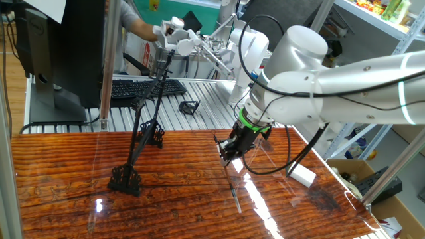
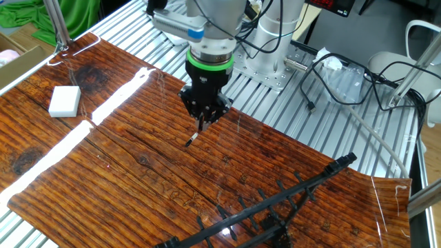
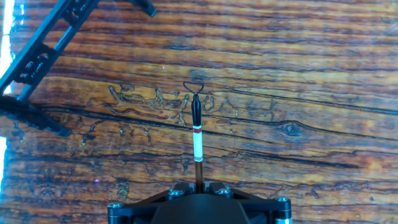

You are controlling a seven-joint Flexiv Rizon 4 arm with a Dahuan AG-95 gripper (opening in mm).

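Note:
A slim brush-like stick [image 3: 198, 143] with a dark shaft, white band, black end and thin hanging loop [image 3: 194, 88] juts forward from my gripper. The fingers are shut on its shaft; the part inside them is hidden. In exterior view 1 the stick [image 1: 234, 192] slants down over the wooden tabletop, below the gripper [image 1: 228, 154]. Whether its end touches the wood cannot be told. A black rack [image 1: 136, 143] stands to the left of the gripper there; its bar with several pegs [image 2: 265, 210] shows at the bottom of exterior view 2.
A white block [image 2: 65, 101] lies near the table's edge, apart from the gripper. Bare wood [image 1: 179, 179] lies between rack and stick. A keyboard [image 1: 147, 88] and a monitor [image 1: 53, 60] stand behind the rack. Black cables [image 1: 289, 159] loop beside the arm.

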